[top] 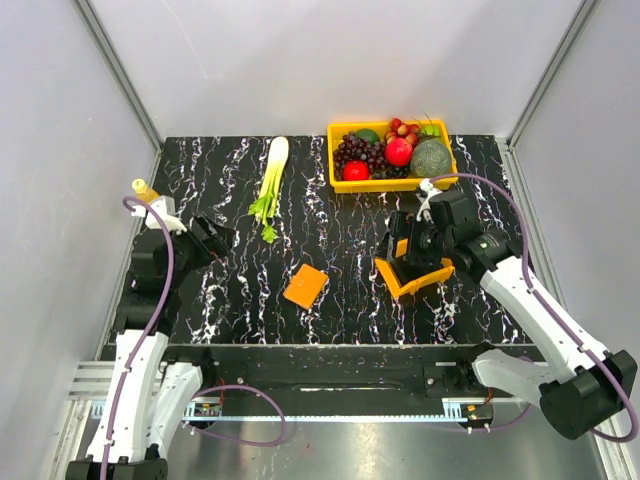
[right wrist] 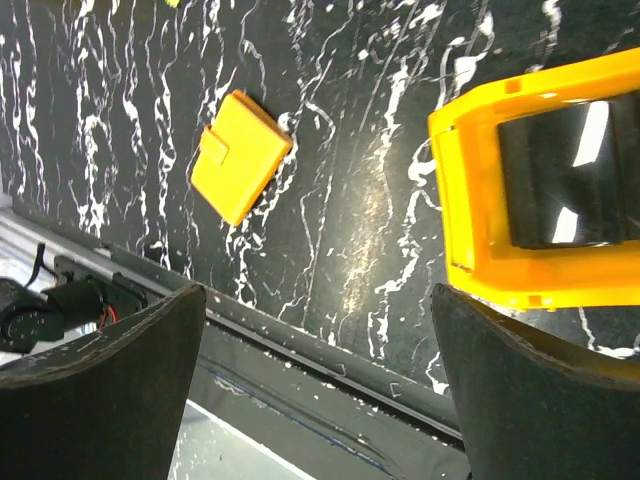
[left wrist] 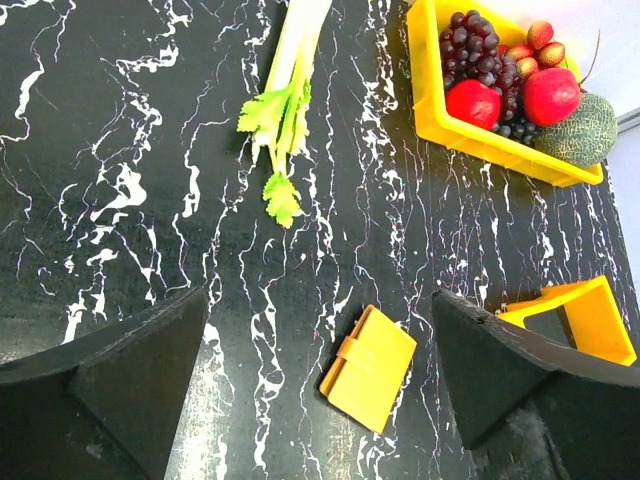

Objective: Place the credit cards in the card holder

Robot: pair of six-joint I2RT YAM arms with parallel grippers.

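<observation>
An orange card holder (top: 306, 286) (left wrist: 368, 370) (right wrist: 240, 157) lies flat on the black marbled table, left of a yellow-orange tray (top: 411, 285) (left wrist: 610, 325) (right wrist: 460, 200). Inside that tray are dark, glossy flat pieces (right wrist: 555, 175); whether these are the credit cards I cannot tell. My left gripper (top: 222, 240) hangs open over the left of the table, with nothing between its fingers. My right gripper (top: 398, 240) is open above the tray, partly hiding it in the top view, and holds nothing.
A yellow crate (top: 340, 186) of fruit stands at the back right. A stalk of celery lies left of it. A yellow item (top: 142, 187) is half hidden behind the left arm. The table is clear around the card holder.
</observation>
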